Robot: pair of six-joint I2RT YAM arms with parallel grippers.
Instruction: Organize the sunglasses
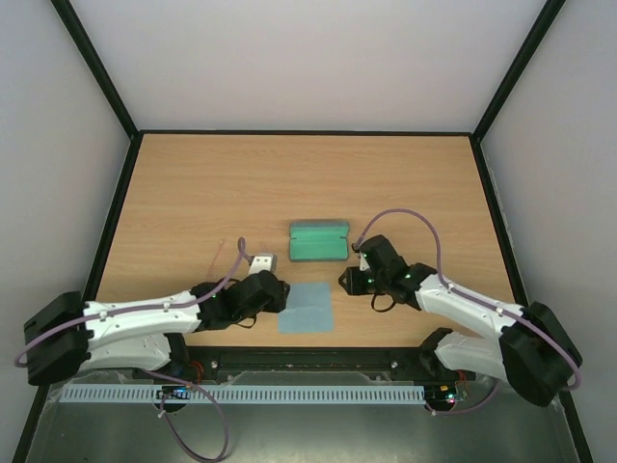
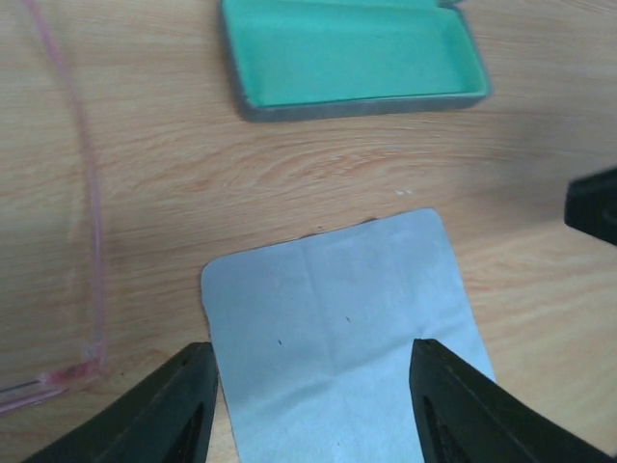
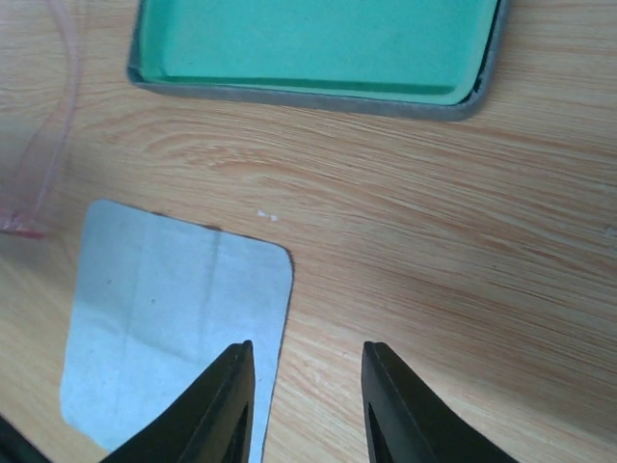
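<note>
The green case (image 1: 319, 241) lies open at the middle of the table, its hollow tray (image 2: 366, 48) facing up and empty where it shows. In front of it, a blue-grey cloth (image 1: 307, 313) is spread flat. Pale pink, see-through sunglasses (image 2: 94, 212) lie left of the cloth, cut off by the left wrist view's edge; from above, my left arm mostly covers them. My left gripper hovers over the cloth, open and empty, fingers (image 2: 188, 391) apart. Off the cloth's right edge, my right gripper is also open with nothing between its fingers.
Behind the case and towards both sides, the wooden table (image 1: 231, 183) is bare. The two grippers face each other with a small gap over the cloth. A dark part of the right gripper intrudes at the left wrist view's right edge.
</note>
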